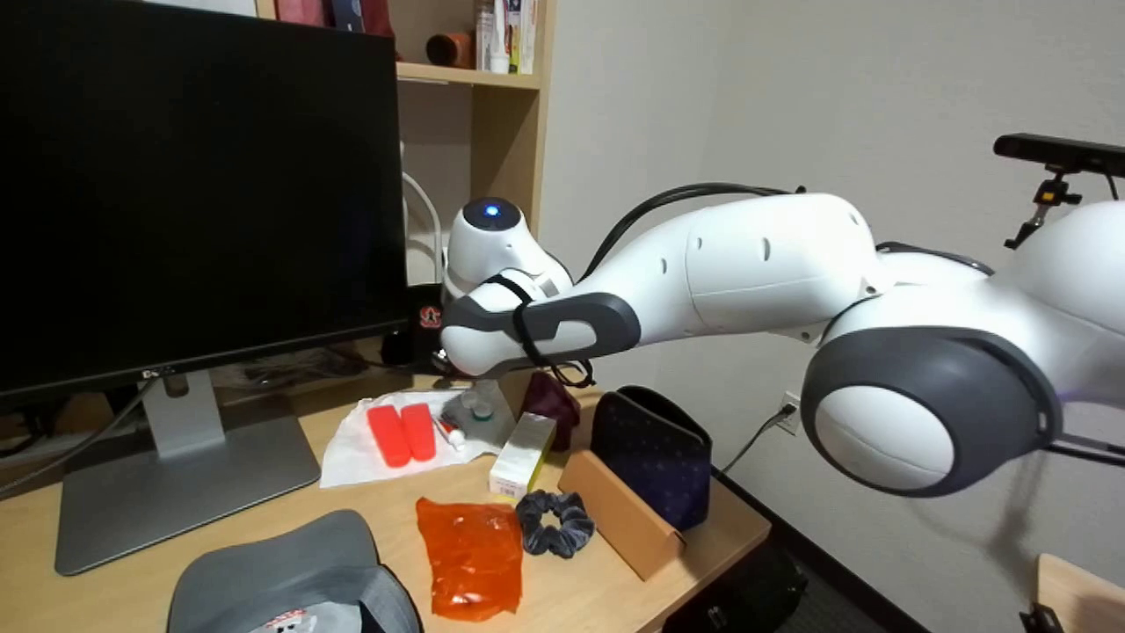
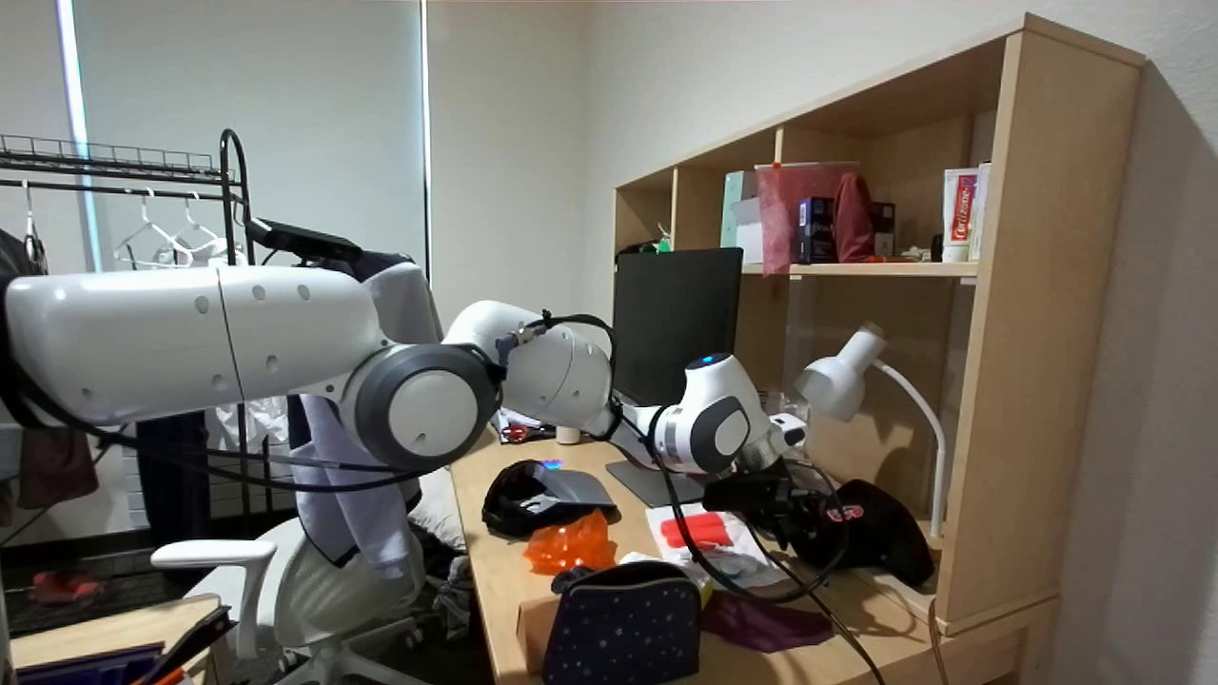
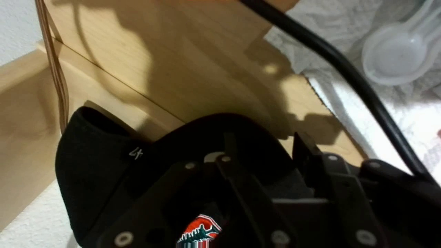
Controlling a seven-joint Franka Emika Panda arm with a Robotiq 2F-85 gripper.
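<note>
A black cap with a red emblem fills the lower middle of the wrist view, against the wooden ledge. My gripper is over the cap, its dark fingers apart, with dark cloth below and between them. Whether the fingers pinch the cloth cannot be made out, black on black. In exterior view 2 the gripper is right beside the cap, at the base of the shelf. Exterior view 1 shows only part of the cap behind my wrist; the fingers are hidden there.
A white cloth bears red pieces and a clear spoon. Nearby are a white box, a dark pouch, an orange bag and a grey cap. The monitor and lamp stand close.
</note>
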